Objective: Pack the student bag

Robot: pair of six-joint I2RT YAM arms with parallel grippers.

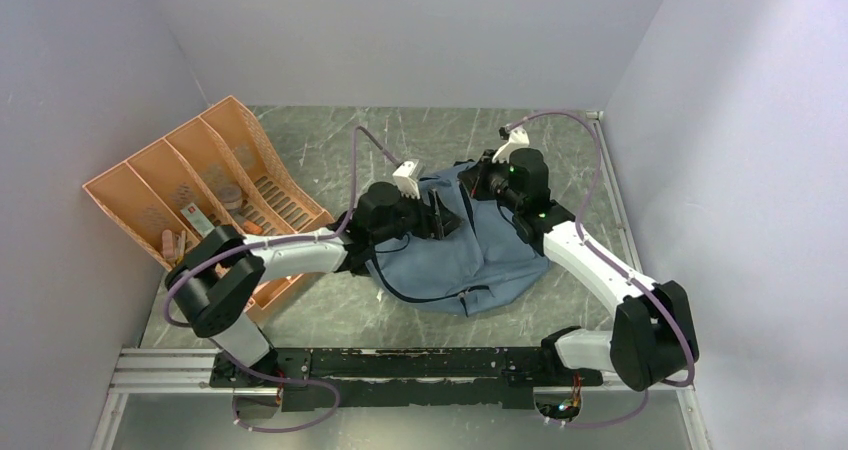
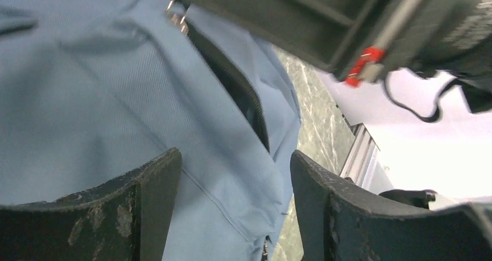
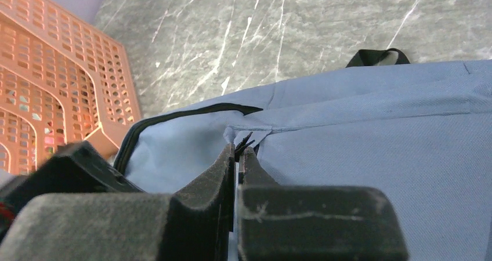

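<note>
The blue-grey bag (image 1: 440,262) lies on the marble table, with a black zipper edge curving along its near side. At its far edge, my right gripper (image 1: 472,190) is shut on the black pull tab of the bag's zipper. The right wrist view shows the bag's fabric (image 3: 360,151) rising to a small peak at the shut fingertips (image 3: 223,167). Over the middle of the bag hangs my left gripper (image 1: 447,218). Its fingers (image 2: 155,182) stand apart in the left wrist view, with bag cloth behind and nothing visibly gripped. The inside of the bag is hidden.
An orange compartment organizer (image 1: 232,120) with small items stands at the left, partly covered by the left arm. Bare marble table (image 1: 345,135) shows behind the bag. Close to each other, both grippers leave little room between them.
</note>
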